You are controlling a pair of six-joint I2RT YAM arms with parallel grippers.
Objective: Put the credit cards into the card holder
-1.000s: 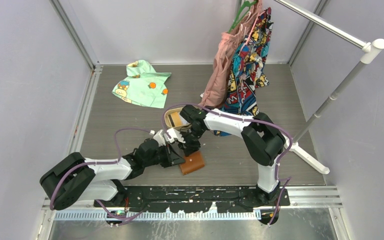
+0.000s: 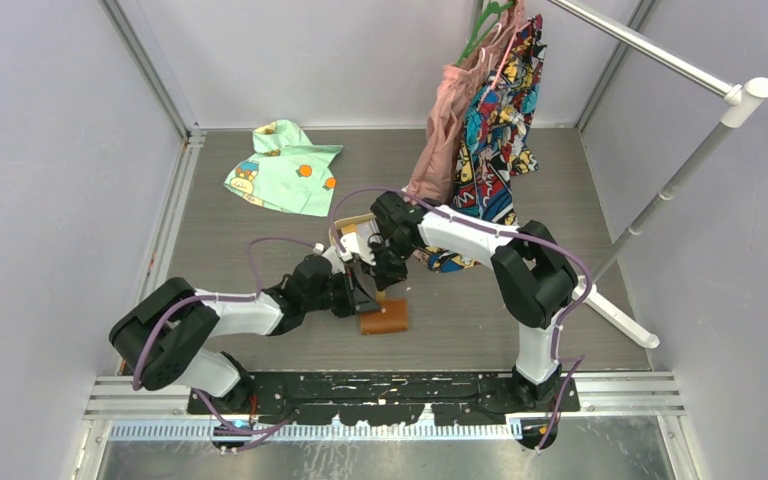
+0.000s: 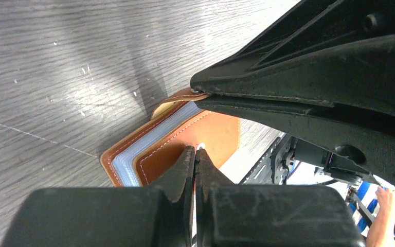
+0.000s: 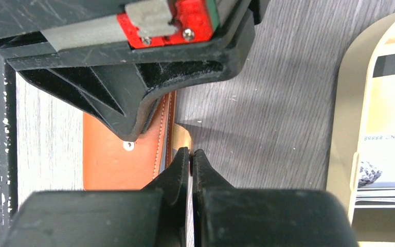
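The brown leather card holder (image 2: 385, 317) lies on the table below both hands. In the left wrist view, a grey-blue layer (image 3: 154, 139) shows between its leather sides. My right gripper is shut on the holder's tan strap (image 4: 181, 137), drawn out from one edge. At the holder's brown face, my left gripper is shut, with nothing clear between its tips, right beside a snap button (image 3: 200, 146). Cards (image 4: 388, 139) sit in a cream container (image 4: 351, 103), right in the right wrist view.
A green patterned cloth (image 2: 285, 170) lies at the back left. Pink (image 2: 450, 130) and colourful garments (image 2: 500, 130) hang behind my right arm, with a white rack (image 2: 615, 255) on the right. Bare table (image 2: 460, 330) extends right of the holder.
Both arms have shifted toward the back, the left one also to the right. The card holder has moved slightly back and turned from slanted to straight, its strap now stretched toward my right gripper.
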